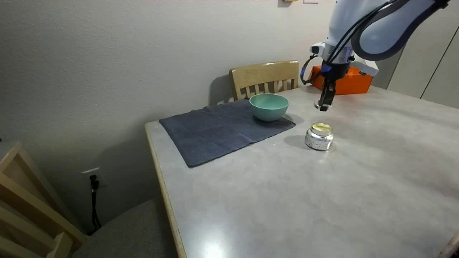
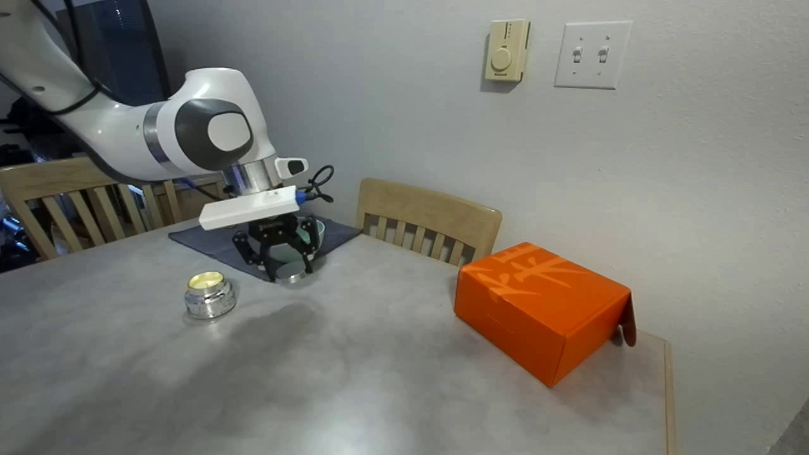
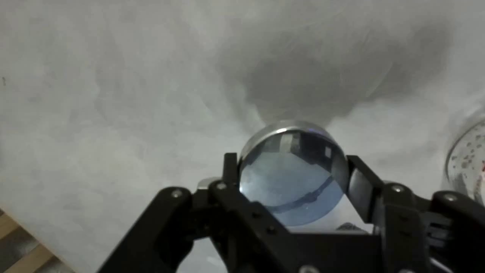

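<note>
A round, shiny silver lid (image 3: 293, 182) is pinched across its sides by the two black fingers of my gripper. In exterior view 2 the gripper (image 2: 289, 273) hangs over the table with the silver lid (image 2: 291, 273) between its fingertips, clear of the surface. Exterior view 1 has the gripper (image 1: 325, 105) behind and above an open silver jar (image 1: 318, 139) with a pale yellow inside. That jar (image 2: 210, 299) stands upright on the table, apart from the gripper; only its speckled side (image 3: 470, 159) enters the wrist view at right.
A teal bowl (image 1: 269, 108) stands on a dark blue cloth (image 1: 215, 133), left of the gripper in exterior view 1. An orange box (image 2: 531, 303) sits at the table's far corner by the wall. Wooden chairs (image 1: 262, 73) line the edge. The front tabletop is clear.
</note>
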